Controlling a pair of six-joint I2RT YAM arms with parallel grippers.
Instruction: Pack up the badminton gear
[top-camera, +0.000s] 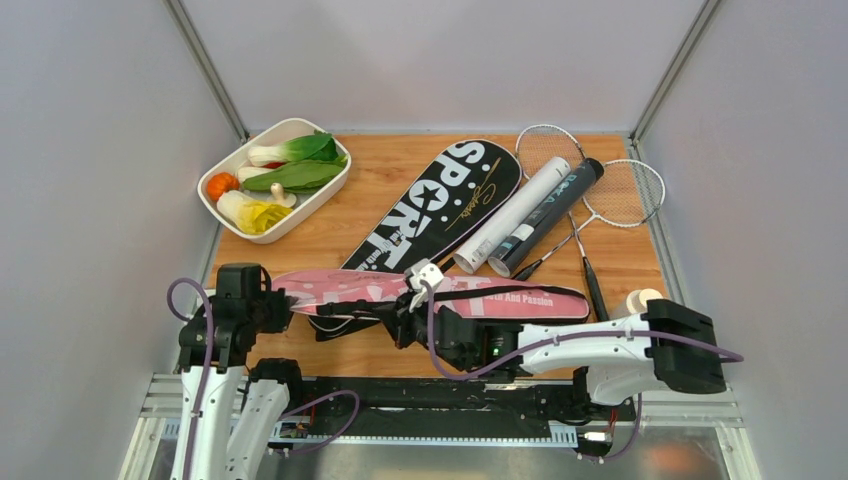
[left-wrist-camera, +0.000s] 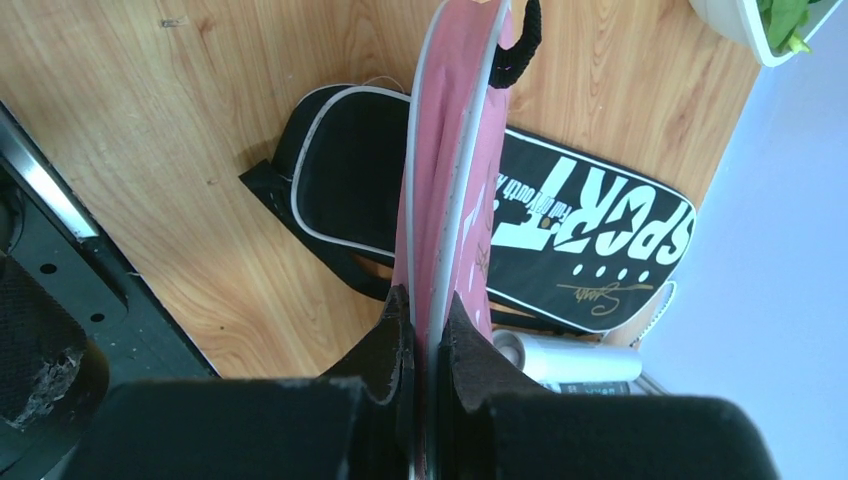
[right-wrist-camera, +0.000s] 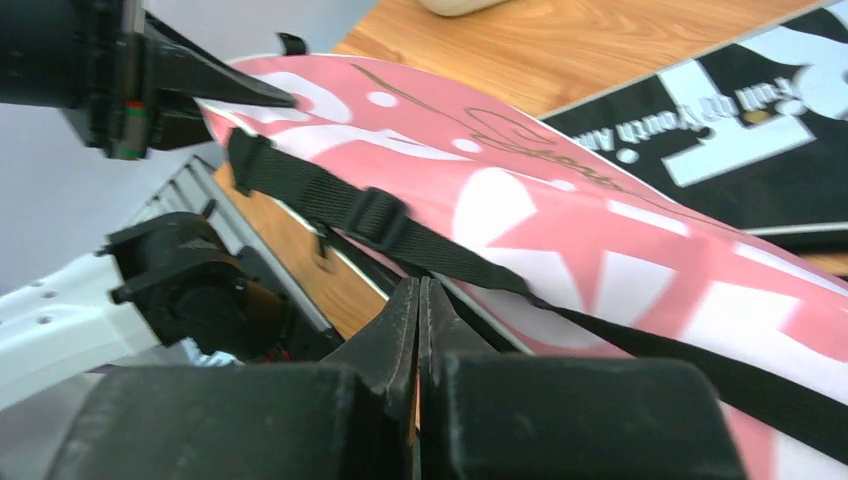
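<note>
The pink racket bag (top-camera: 520, 305) lies across the front of the table, its left end held by my left gripper, shut on the zipper edge. My right gripper is shut, just over the pink bag beside its black strap (right-wrist-camera: 450, 255); nothing shows between its fingers. The black SPORT bag (top-camera: 440, 200) lies diagonally behind, partly under the pink one. A white tube (top-camera: 510, 215) and a dark tube (top-camera: 545, 215) lie to its right, by two rackets (top-camera: 625, 195) with crossed shafts.
A white tub of vegetables (top-camera: 330, 180) stands at back left. A small cream cylinder (top-camera: 648, 300) sits at the right edge, partly behind my right arm. Walls enclose the table at the back and sides; some bare wood shows at the back centre.
</note>
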